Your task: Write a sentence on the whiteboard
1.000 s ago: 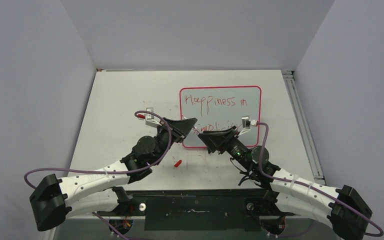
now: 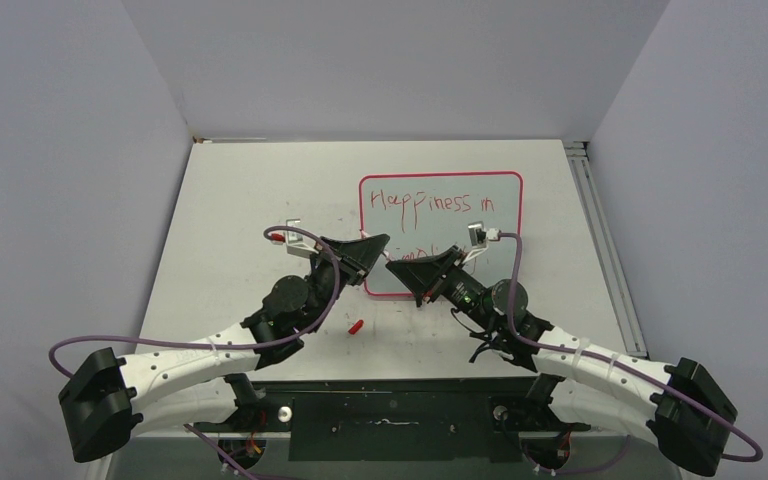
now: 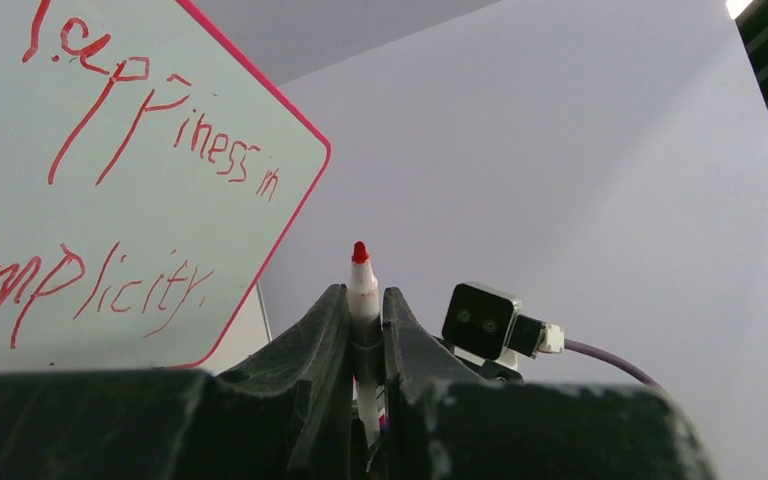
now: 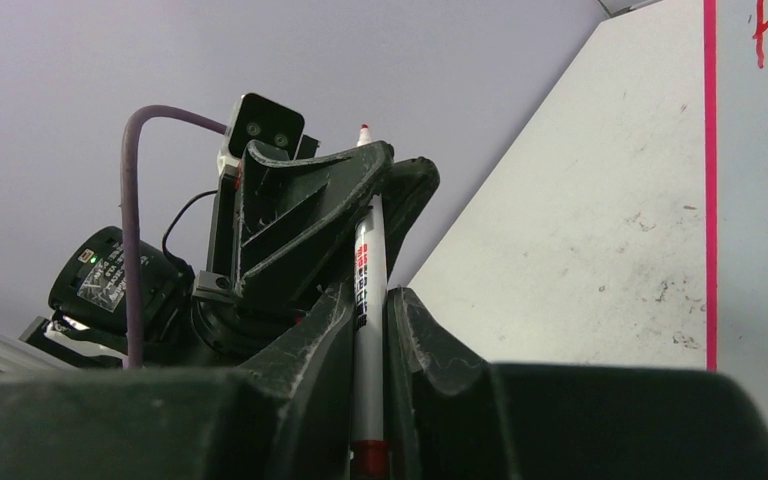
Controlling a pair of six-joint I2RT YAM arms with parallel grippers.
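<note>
A white marker (image 4: 369, 300) with a red tip spans both grippers, uncapped at its left-arm end. My left gripper (image 2: 387, 238) is shut around the marker near its writing end, and the red tip (image 3: 360, 252) points away from it. Lower down, my right gripper (image 2: 390, 263) is shut on the same marker's rear part, where a red end (image 4: 370, 457) shows. The whiteboard (image 2: 500, 245), pink-edged, lies behind the grippers. Red handwriting reads "Happiness in" on its upper line (image 2: 432, 202); a lower word ending in "plicity" (image 3: 140, 285) is partly covered by my right gripper in the top view.
A small red cap (image 2: 356, 326) lies on the white table (image 2: 260, 200) in front of the board. Both wrist cameras and cables stand close to each other. The table's left side is clear.
Both grippers have shifted slightly left with the marker. My right wrist has also swung left, and it covers more of the lower word now.
</note>
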